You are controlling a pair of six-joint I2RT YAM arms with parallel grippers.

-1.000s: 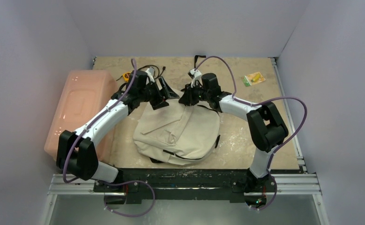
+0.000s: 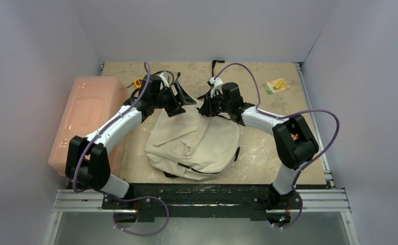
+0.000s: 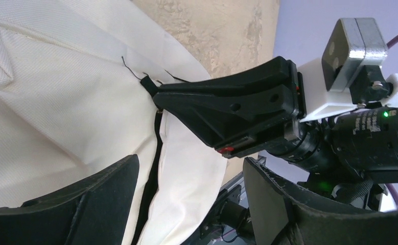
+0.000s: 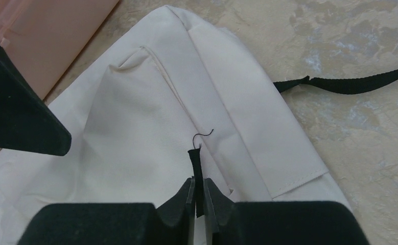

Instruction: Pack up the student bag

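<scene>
The white student bag (image 2: 186, 143) lies flat on the table, its dark zip running along the fabric. My left gripper (image 2: 180, 102) hovers over the bag's upper part, open, with only fabric below its fingers in the left wrist view. My right gripper (image 2: 205, 108) is at the bag's upper right, its fingertips close together around a short black zip pull (image 4: 197, 163) with frayed threads; whether it grips it firmly is not clear. In the left wrist view the right gripper's fingertips touch that pull (image 3: 149, 84).
A pink plastic box (image 2: 82, 117) stands at the left. A small packet with yellow contents (image 2: 276, 86) lies at the back right. Cables and a yellow item (image 2: 138, 82) lie behind the left arm. The table right of the bag is mostly clear.
The right arm has shifted slightly toward the front right, its gripper staying at the zip pull. The left arm has moved very little.
</scene>
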